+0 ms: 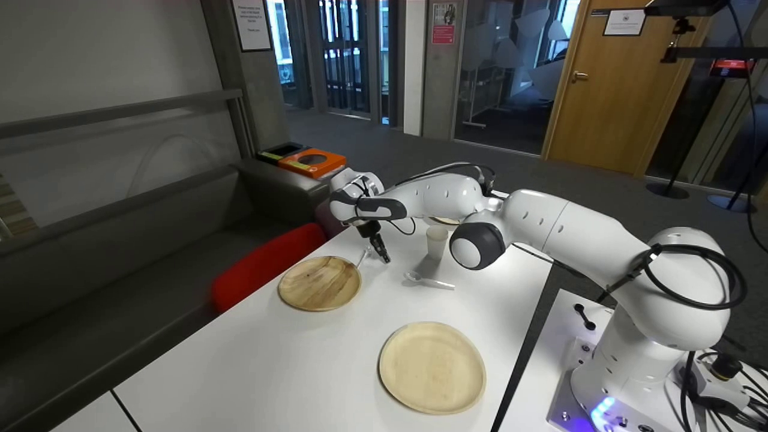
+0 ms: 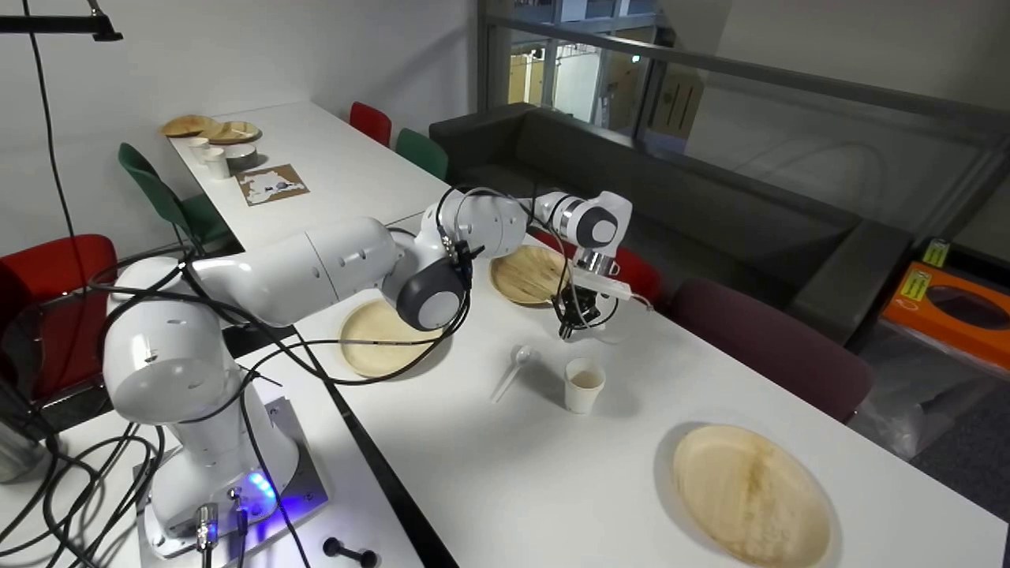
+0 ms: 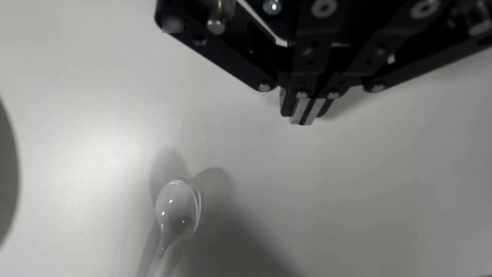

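Observation:
My gripper is shut, with nothing showing between its fingertips. In exterior view 1 it (image 1: pixel 386 259) hangs low over the table, just right of a brown wooden plate (image 1: pixel 320 284). A clear plastic spoon (image 1: pixel 364 255) sits between gripper and plate, its lower end at the plate's rim. The wrist view shows a clear spoon (image 3: pixel 177 207) to the lower left of my fingers, apart from them, its handle leaving the frame at the bottom. Another pale spoon (image 1: pixel 428 281) lies flat on the table near a white cup (image 1: pixel 436 242).
A pale plate (image 1: pixel 432 368) lies near the front. Another plate (image 2: pixel 753 497) is beyond the cup at the far end. The white table (image 1: pixel 288 363) has free room left of the pale plate. A red chair (image 1: pixel 266 263) stands along its side.

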